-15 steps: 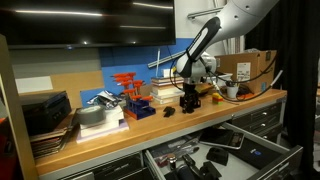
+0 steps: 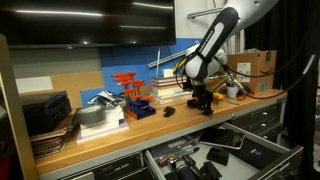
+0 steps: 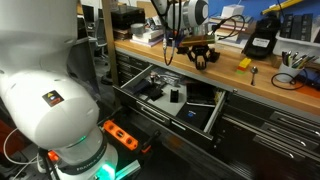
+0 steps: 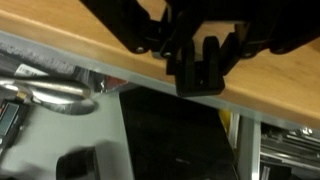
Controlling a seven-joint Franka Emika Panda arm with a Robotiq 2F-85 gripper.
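My gripper reaches in from the top of the wrist view, shut on a small black object (image 4: 205, 78). What that object is cannot be made out. Beneath it lie the wooden countertop (image 4: 280, 85) and its front edge, beside an open drawer (image 4: 110, 125). In exterior view 1 the gripper (image 2: 206, 103) hangs low over the counter's right half, near the drawer. Exterior view 2 shows the gripper (image 3: 198, 58) at the same spot, small and dark, so the held object does not stand out there.
The drawer holds a flat black item (image 4: 175, 135), a spoon-like metal piece (image 4: 45, 85), a dark box-like thing (image 4: 78, 165) and several other items. Red stacked racks (image 2: 132, 90) and a cardboard box (image 2: 262, 63) stand on the counter. Its left front is mostly taken up by a roll of grey tape on a white stack and a black case on a pile of papers.
In exterior view 1 my arm and gripper have shifted right along the counter within the last second. The drawer and the things on the counter look unchanged.
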